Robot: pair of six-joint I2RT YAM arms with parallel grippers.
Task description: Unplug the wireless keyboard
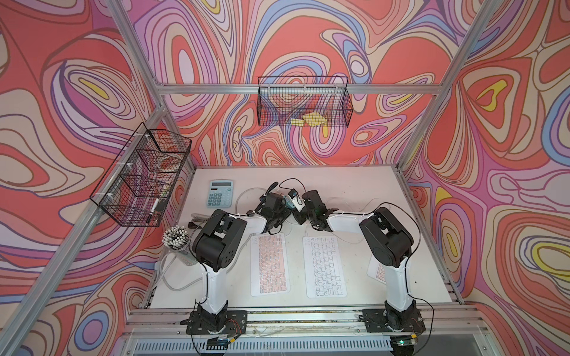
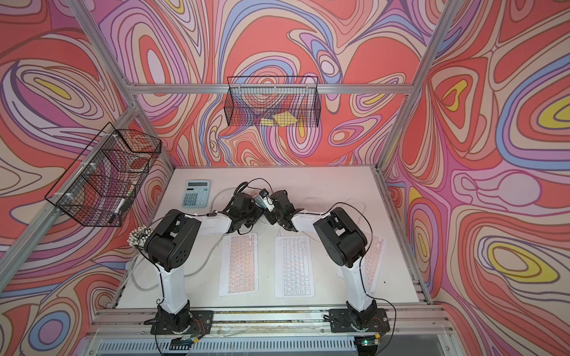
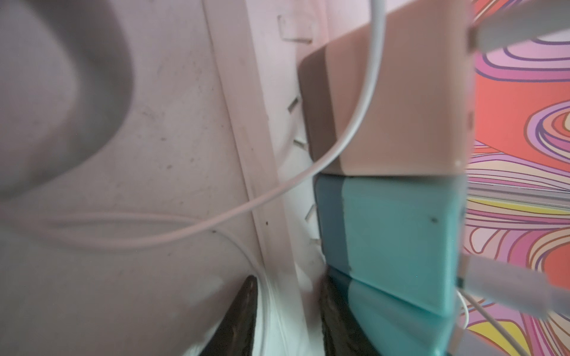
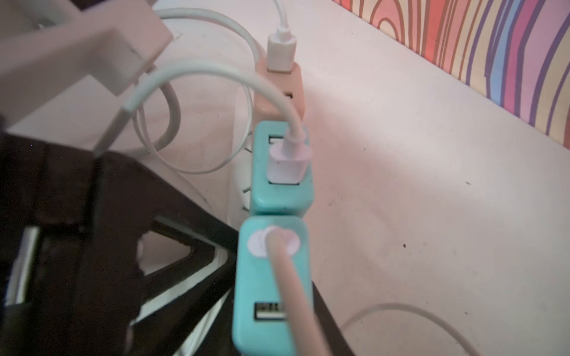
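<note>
A white power strip (image 3: 237, 83) carries a pink adapter (image 4: 276, 89) and two teal adapters (image 4: 282, 198) (image 4: 273, 273), each with a white cable plugged in. My left gripper is shut on the power strip at its lower end in the left wrist view. My right gripper is shut on the nearest teal adapter, which hides much of its fingers in the right wrist view. Both grippers meet at the middle of the table in the top views. White keyboards (image 1: 324, 267) and pink-keyed keyboards (image 1: 269, 267) lie in front of them.
A calculator (image 1: 220, 195) lies at the back left and a cup of white-tipped sticks stands at the left edge. Wire baskets (image 1: 304, 106) hang on the frame. Loose cables cross the table. The back right of the table is mostly clear.
</note>
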